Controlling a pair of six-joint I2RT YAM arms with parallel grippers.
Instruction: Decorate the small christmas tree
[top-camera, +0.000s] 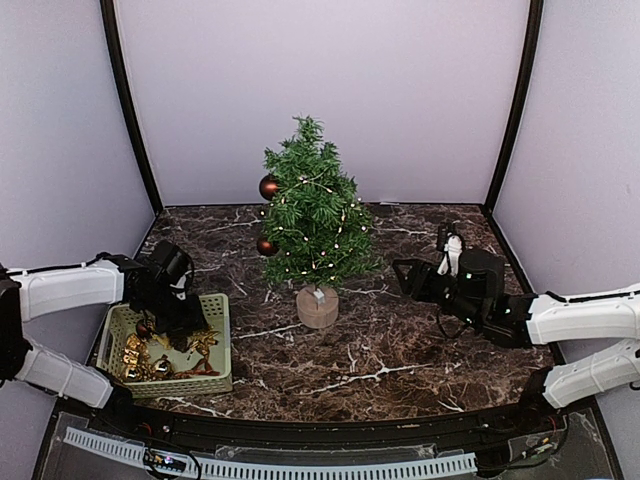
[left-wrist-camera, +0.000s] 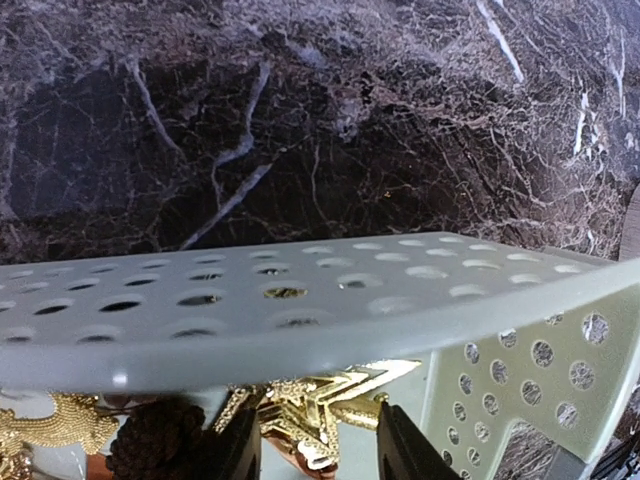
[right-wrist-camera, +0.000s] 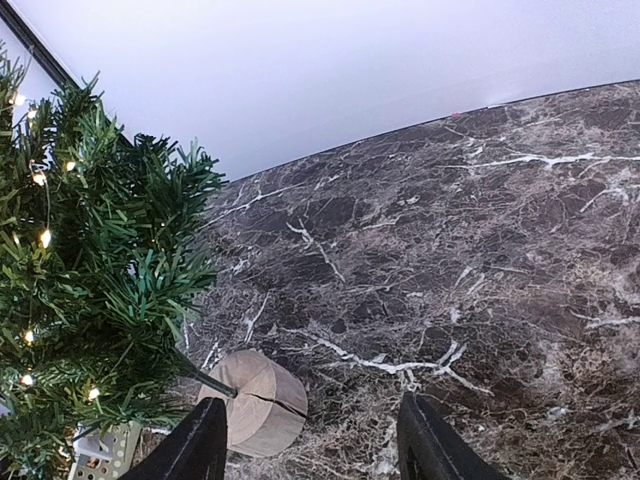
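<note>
The small green tree (top-camera: 315, 215) stands mid-table on a wooden base (top-camera: 318, 310), carrying lights and two red baubles (top-camera: 268, 187) on its left. The light plastic basket (top-camera: 222, 370) at front left holds gold ornaments (left-wrist-camera: 310, 410) and a pinecone (left-wrist-camera: 155, 440). My left gripper hovers open over the basket, fingers low at a gold star with nothing visibly gripped. My right gripper is right of the tree, fingers apart, empty, facing the tree base.
Basket rims cross close in the left wrist view. The marble table (top-camera: 380, 370) is clear in front of and behind the tree. Walls enclose the back and both sides.
</note>
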